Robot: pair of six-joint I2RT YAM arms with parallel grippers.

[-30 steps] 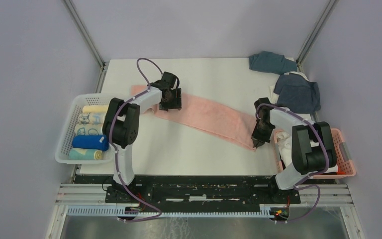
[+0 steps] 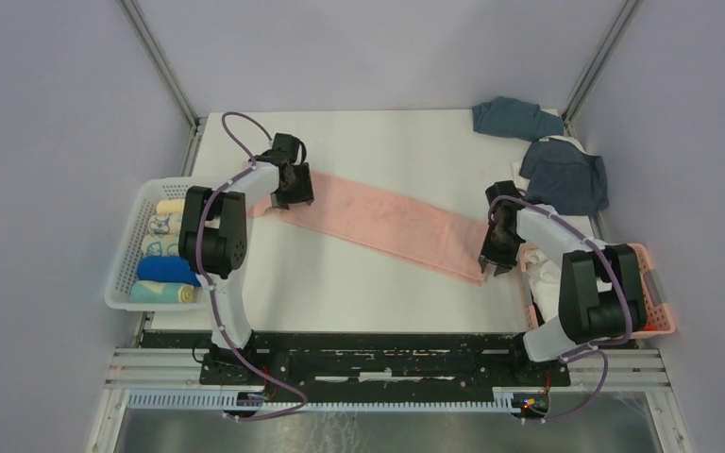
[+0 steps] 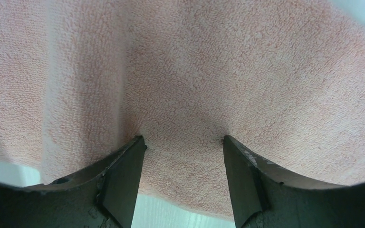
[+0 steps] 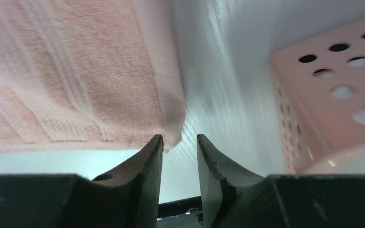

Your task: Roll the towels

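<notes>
A pink towel [image 2: 378, 217] lies stretched diagonally across the white table, its left part ridged in a thick fold seen in the left wrist view [image 3: 81, 90]. My left gripper is open, its fingertips on the towel beside that fold. At the towel's right end, my right gripper is part open just past the corner, with no cloth visibly held between its fingertips.
A white basket [image 2: 116, 269] of rolled towels stands on the left. A pink basket [image 2: 658, 311] with white cloths is at the right, close to my right gripper. Dark folded towels [image 2: 562, 175] lie at the back right. The table's middle front is clear.
My left gripper has moved left along the towel. My right gripper has shifted slightly up and right from the towel's right end.
</notes>
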